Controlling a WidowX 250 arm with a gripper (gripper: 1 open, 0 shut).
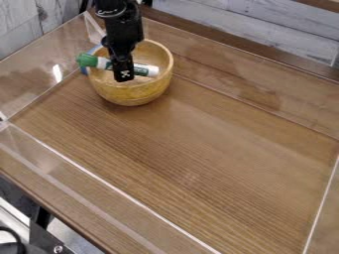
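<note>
A yellow bowl (133,93) stands at the back left of the wooden table. A green and white tube (143,69) lies tilted across its inside, green end to the left. My black gripper (122,69) reaches down into the bowl over the tube and is shut on it, though the fingertips are hard to make out.
A small blue object (85,69), partly hidden, is at the bowl's left side. The table (199,169) is bare to the right and in front. White panelled walls border it at the back.
</note>
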